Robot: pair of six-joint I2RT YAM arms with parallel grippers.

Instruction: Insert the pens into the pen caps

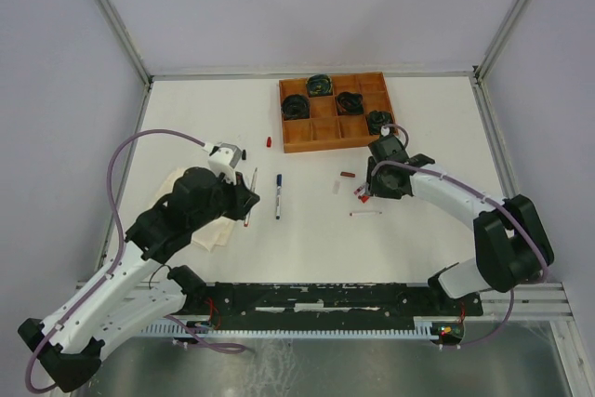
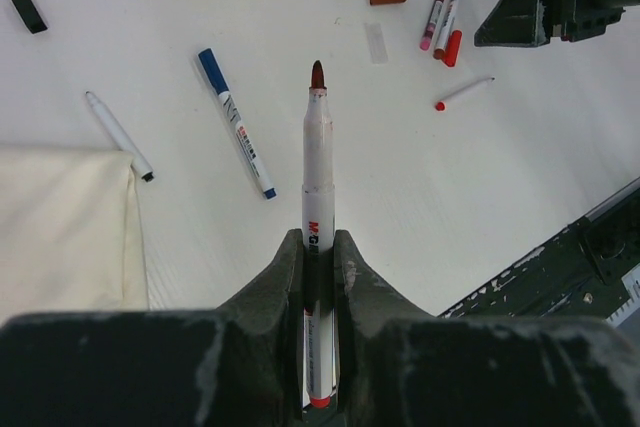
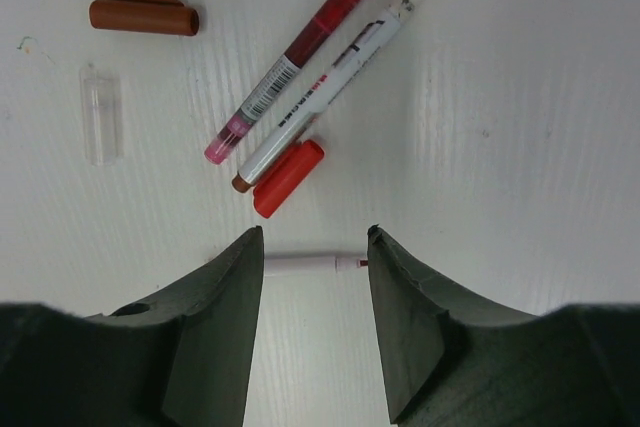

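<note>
My left gripper is shut on a white pen [image 2: 318,152] whose brown tip is bare and points away from the gripper; its rear end is red. Above the table on the right, my right gripper stands open, nothing between its fingers. Below it lie a red cap [image 3: 288,178], a white pen with a brown end [image 3: 345,69] and a pink pen [image 3: 300,52], close together. A thin white pen [image 3: 310,265] lies nearer the gripper. Off to the left are a brown cap [image 3: 145,15] and a clear cap [image 3: 100,117].
A blue-capped pen [image 2: 236,124] lies mid-table. Farther left are a white pen [image 2: 118,135], a black cap [image 2: 28,9] and a folded cream cloth [image 2: 70,232]. The wooden tray [image 1: 323,129] with dark rolls stands at the back. The front middle is clear.
</note>
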